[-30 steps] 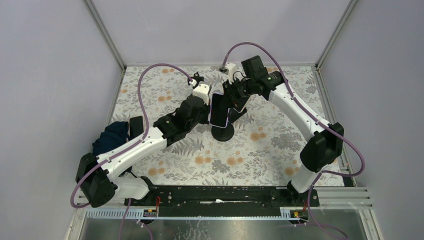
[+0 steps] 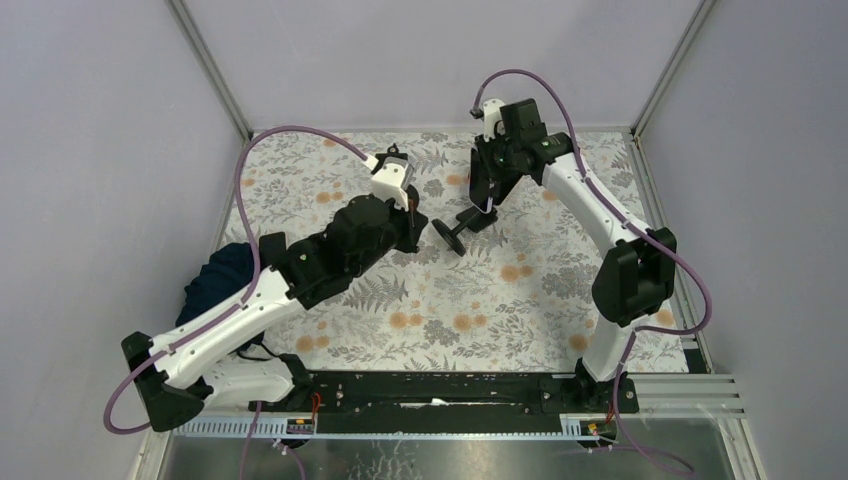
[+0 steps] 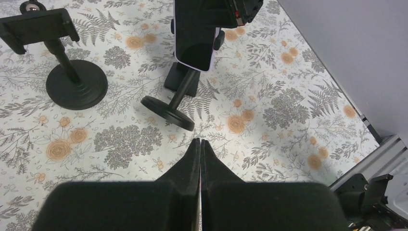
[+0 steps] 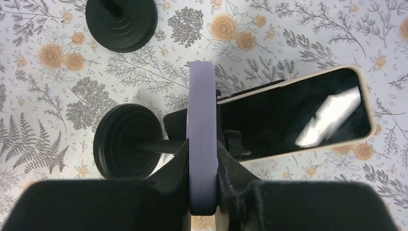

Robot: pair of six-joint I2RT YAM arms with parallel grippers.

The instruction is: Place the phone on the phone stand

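Observation:
My right gripper [image 2: 486, 150] is shut on a lavender phone, seen edge-on between its fingers; in the left wrist view its dark screen [image 3: 195, 41] faces out. A phone stand [image 3: 167, 113] beneath it is tilted, its round base [image 4: 126, 140] raised on one side. A second, pale-rimmed phone [image 4: 293, 115] lies beside that stand's holder in the right wrist view. My left gripper has its fingertips together, pointed toward the tilted stand; whether anything is between them is unclear.
Another phone stand [image 3: 77, 84] stands upright at the back. A dark cloth [image 2: 220, 285] and a black phone-like object [image 2: 272, 250] lie at the left edge. The front middle of the table is clear.
My right gripper has moved back and right with the phone, and the stand beneath has gone from upright to tilted. My left arm has shifted slightly left, away from the phone.

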